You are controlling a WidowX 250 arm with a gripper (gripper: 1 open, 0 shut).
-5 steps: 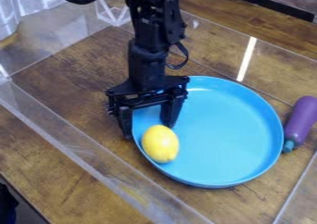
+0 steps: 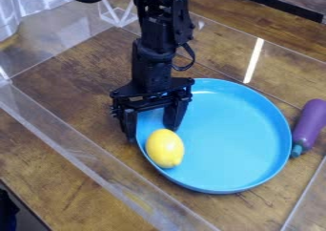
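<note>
A black gripper [image 2: 151,115] hangs over the left part of a blue plate [image 2: 239,139], its fingers spread open, the left one near the plate's left rim. Just below it a yellow oval object [image 2: 166,149], like a lemon, lies on the plate. Whether the fingertips touch the plate is hard to tell.
A purple eggplant-like object [image 2: 307,128] lies right of the plate. The wooden surface [image 2: 57,82] is clear to the left, with a transparent strip along the lower left and walls at the edges.
</note>
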